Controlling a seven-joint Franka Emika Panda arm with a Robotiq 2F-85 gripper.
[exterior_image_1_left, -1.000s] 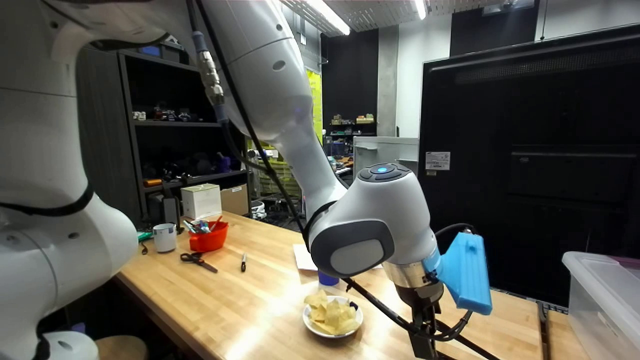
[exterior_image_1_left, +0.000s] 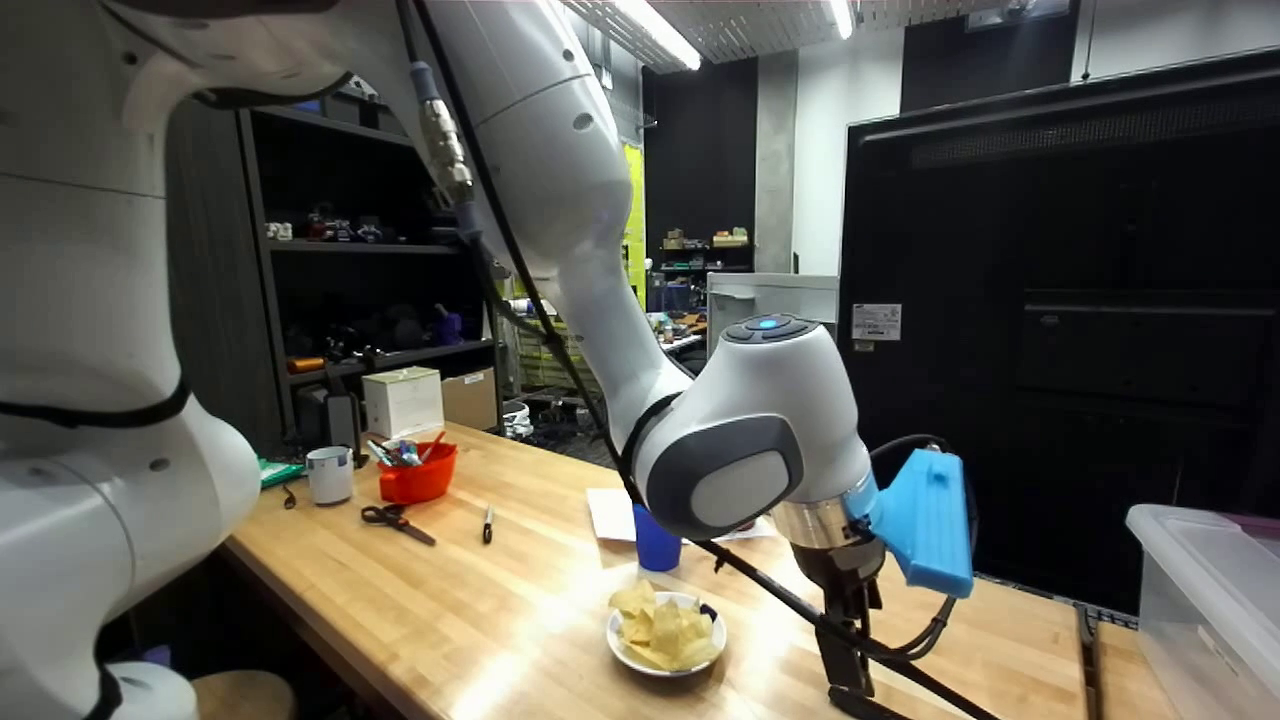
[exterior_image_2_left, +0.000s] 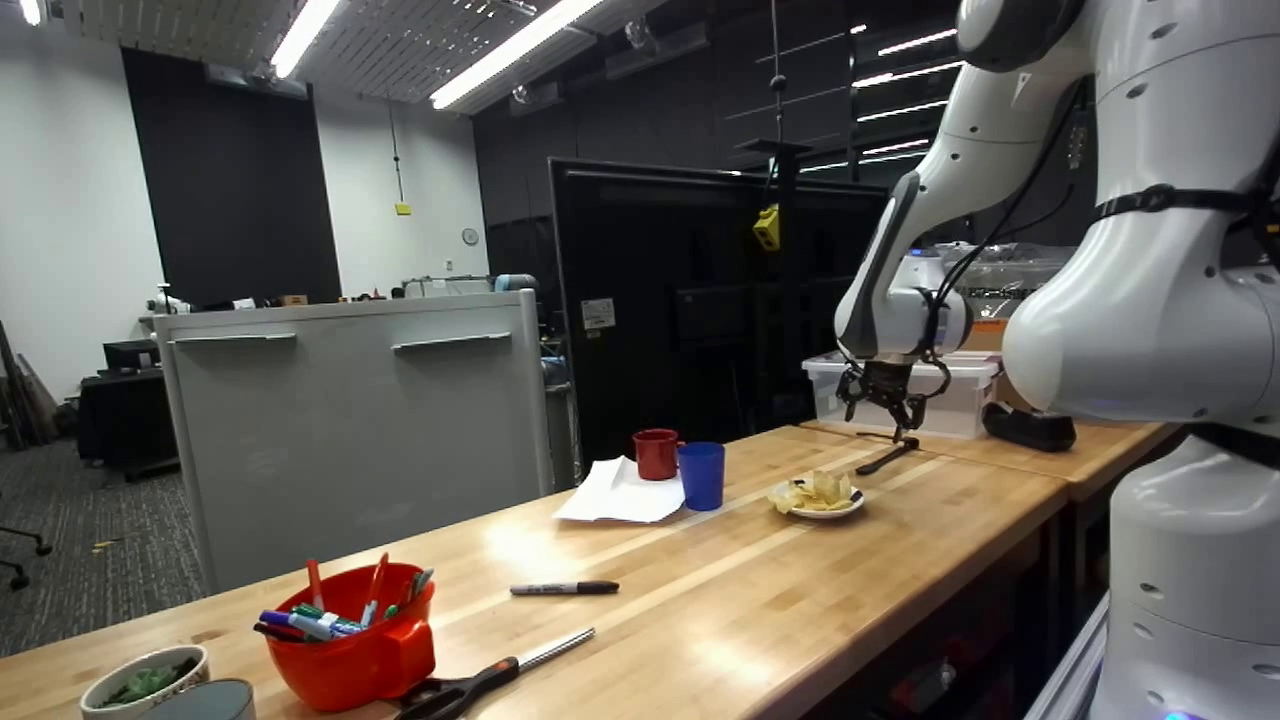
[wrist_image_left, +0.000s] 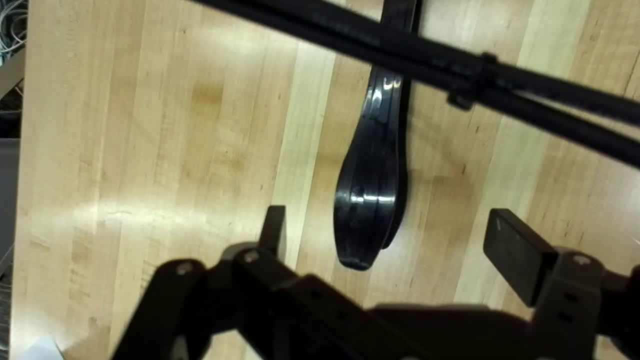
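A long black utensil (wrist_image_left: 369, 192) with a widened, glossy end lies on the wooden table, between and beyond the spread fingertips in the wrist view. My gripper is open and nothing is held in it. In exterior view 2 the gripper (exterior_image_2_left: 902, 422) points down just above the utensil (exterior_image_2_left: 888, 458); whether they touch cannot be told. Only part of the utensil (exterior_image_1_left: 861, 706) shows at the bottom of exterior view 1. A white plate of yellow chips (exterior_image_1_left: 663, 634) stands close by.
A blue cup (exterior_image_2_left: 702, 476) and red mug (exterior_image_2_left: 656, 454) stand near white paper (exterior_image_2_left: 606, 494). A marker (exterior_image_2_left: 564, 588), scissors (exterior_image_2_left: 486, 682) and a red pen container (exterior_image_2_left: 348, 654) lie farther off. A clear bin (exterior_image_1_left: 1206, 612) borders the right. Black cables (wrist_image_left: 444, 66) cross the wrist view.
The hand has risen slightly, with its blue attachment higher. More of the blue cup and part of the black utensil now show in exterior view 1. The plate has stayed put.
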